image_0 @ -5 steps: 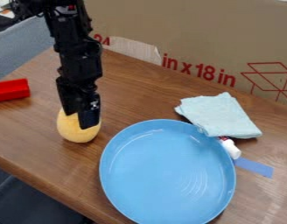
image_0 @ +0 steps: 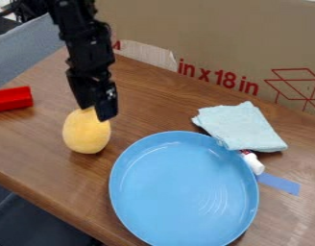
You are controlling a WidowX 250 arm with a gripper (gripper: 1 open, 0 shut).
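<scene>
My black gripper point(image_0: 99, 100) hangs just above a round yellow object point(image_0: 84, 134) on the wooden table, left of a large blue plate point(image_0: 183, 187). The fingers point down at the top of the yellow object, and the gap between them is hard to make out, though the object sits below them.
A red block point(image_0: 9, 99) lies at the left edge. A folded pale cloth point(image_0: 240, 126) and a small white tube point(image_0: 250, 159) lie behind the plate, with a blue tape strip at right. A cardboard box point(image_0: 225, 48) stands along the back.
My gripper has risen a little and shifted slightly right, uncovering more of the yellow object, which stays on the table.
</scene>
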